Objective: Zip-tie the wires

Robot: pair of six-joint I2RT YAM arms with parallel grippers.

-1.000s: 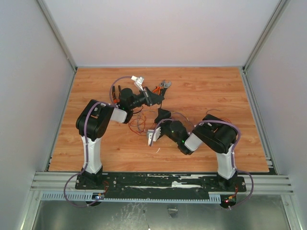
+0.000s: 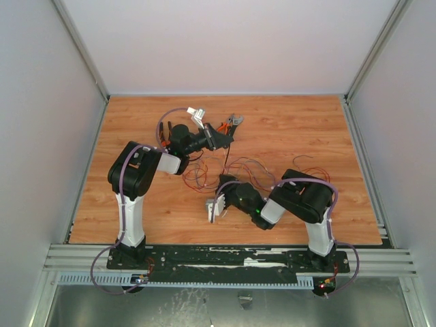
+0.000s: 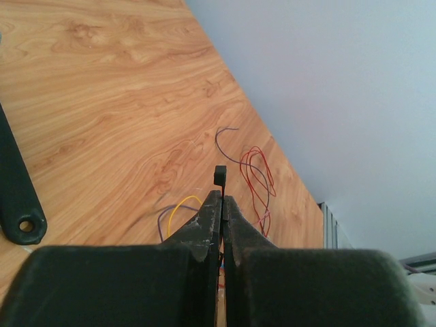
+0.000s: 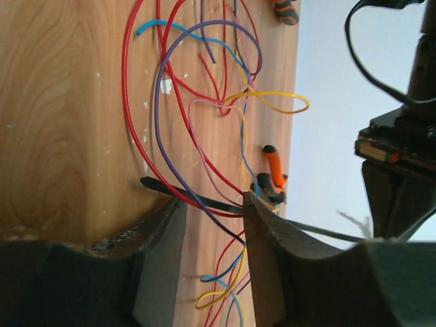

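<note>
My left gripper (image 2: 230, 140) is shut on a thin black zip tie, whose squarish end (image 3: 220, 175) sticks up past the fingertips in the left wrist view. In the right wrist view the zip tie (image 4: 320, 231) slants down from the left gripper, and its free end lies under the red and purple wires (image 4: 160, 126). My right gripper is low over the table with its fingers parted. The tie and some wires cross just beyond that gap, and I cannot tell whether they touch the fingers. From above, the right gripper (image 2: 223, 178) hides part of the bundle.
Orange-handled pliers (image 2: 223, 127) and a wrench (image 2: 236, 121) lie behind the left gripper. More loose wires (image 2: 315, 172) are at the right. The front left of the table (image 2: 174, 221) is bare.
My right gripper has moved toward the front of the table, showing more of the zip tie and wires between the two grippers. The left arm stays put.
</note>
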